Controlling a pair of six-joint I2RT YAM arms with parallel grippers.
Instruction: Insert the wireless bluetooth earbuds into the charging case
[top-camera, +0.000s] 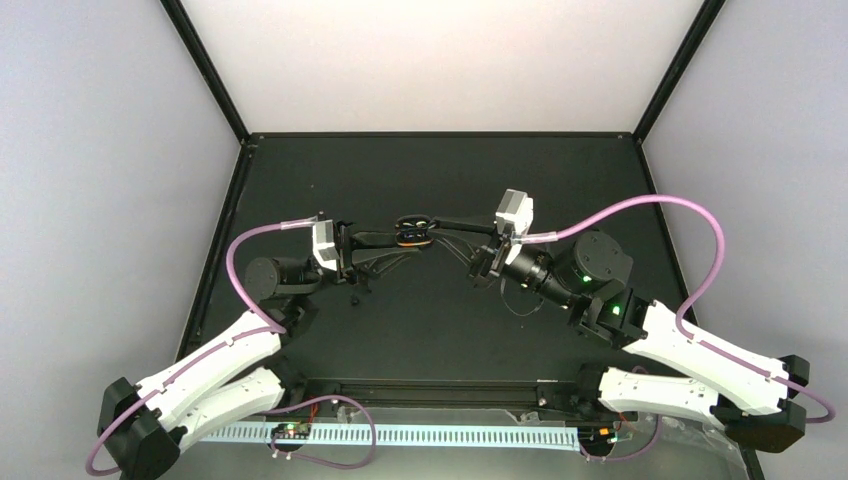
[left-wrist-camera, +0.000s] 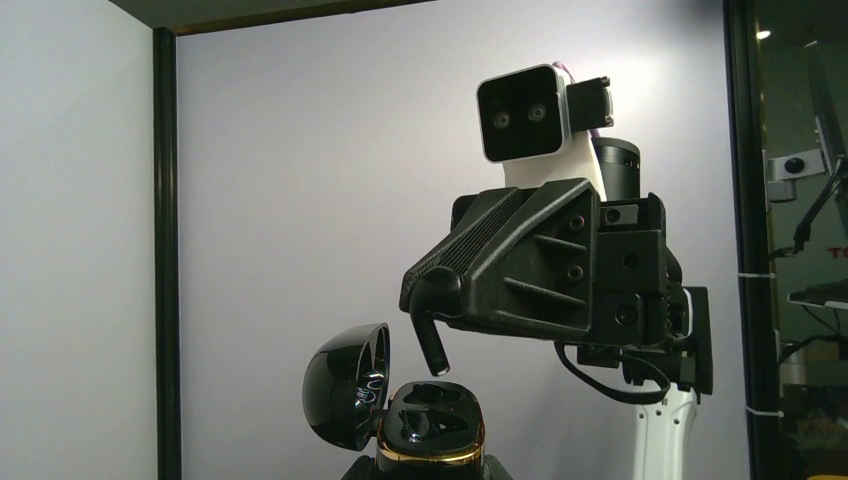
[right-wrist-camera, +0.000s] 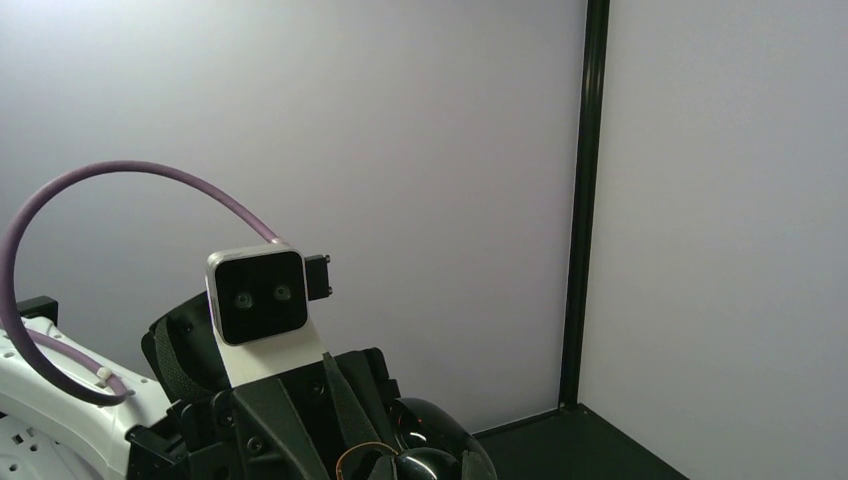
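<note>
A glossy black charging case (left-wrist-camera: 430, 425) with a gold band is at the bottom of the left wrist view. Its lid (left-wrist-camera: 345, 388) stands open on the left, and dark wells show in its top. My left gripper (top-camera: 408, 240) is shut on the case, holding it above the table. My right gripper (top-camera: 436, 230) is shut on a black earbud (left-wrist-camera: 432, 318), whose stem points down at a tilt, its tip just above the case and apart from it. In the right wrist view, the earbud (right-wrist-camera: 426, 462) sits between the fingertips, close before the case.
Black tabletop (top-camera: 430, 330) lies bare around and below the grippers, apart from a small dark object (top-camera: 355, 300) near the left arm. Pale walls enclose the sides and back. A loose thin cable (top-camera: 522, 308) hangs under the right gripper.
</note>
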